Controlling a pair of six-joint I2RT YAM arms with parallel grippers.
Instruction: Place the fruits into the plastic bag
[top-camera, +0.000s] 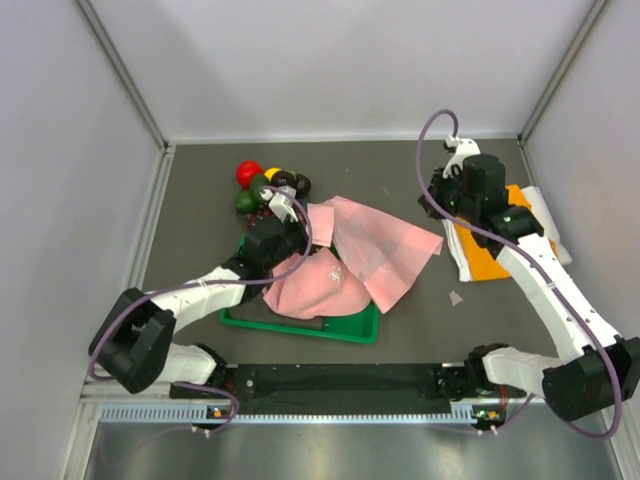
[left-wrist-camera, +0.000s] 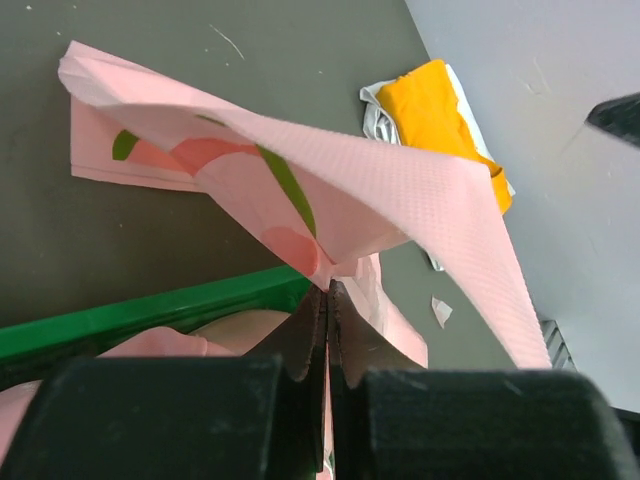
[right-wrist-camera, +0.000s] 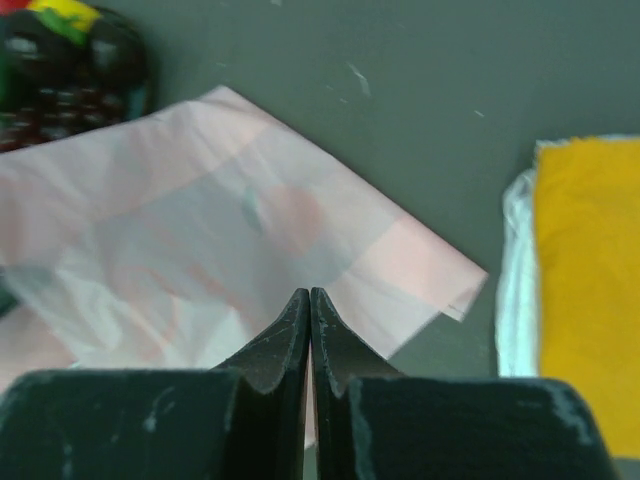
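Note:
A pink plastic bag (top-camera: 385, 245) lies spread to the right over a green tray (top-camera: 350, 325), with more pink material inside the tray. My left gripper is shut at the bag (left-wrist-camera: 400, 190), apparently with thin pink plastic at its tips. My right gripper is shut, raised above the cloth's right part, with nothing clearly between its fingertips. At the back left sit the fruits: a red one (top-camera: 248, 172), green ones (top-camera: 245, 200), a yellow one, dark ones and grapes, partly hidden by my left arm.
An orange and white cloth pile (top-camera: 480, 260) lies at the right. A small scrap (top-camera: 455, 298) is on the table near it. Bare table shows at the back and front right. Walls close in the workspace.

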